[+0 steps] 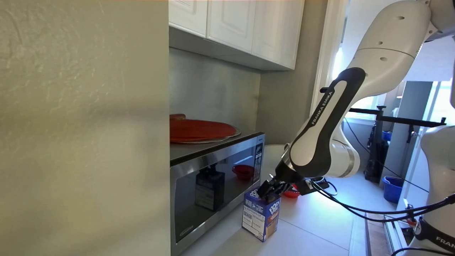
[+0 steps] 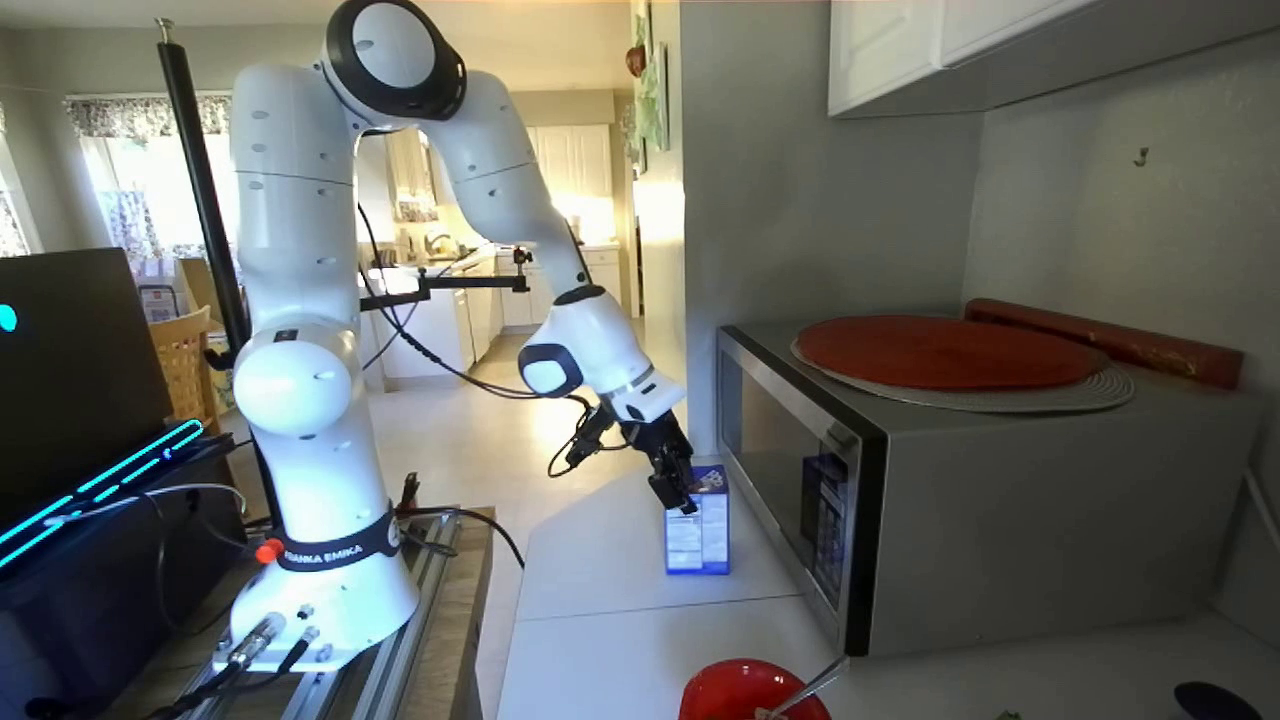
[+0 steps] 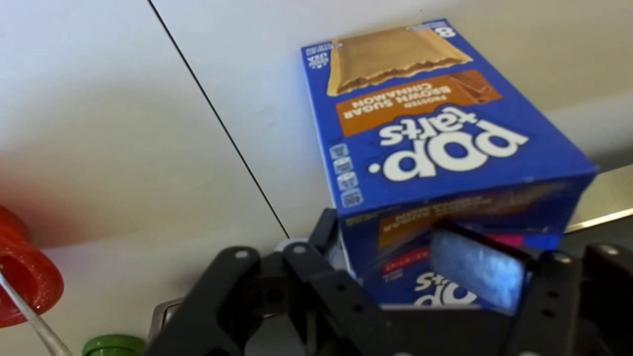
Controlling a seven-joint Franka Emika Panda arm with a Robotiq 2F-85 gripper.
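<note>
A blue Pop-Tarts box stands upright on the white counter, close to the microwave's front. Its printed front, with the brown sugar cinnamon label, faces up into the wrist view, where the box fills the upper right. At the top end of the box my gripper is shut on it. One dark finger lies along its left side; the pale pad of the other overlaps the top end. Whether that pad is inside the box cannot be told. From the side, the gripper reaches down at a slant.
The microwave stands right beside the box, with a red round mat on top. A red bowl holding a spoon sits farther along the counter. A green lid shows in the wrist view. White cabinets hang above.
</note>
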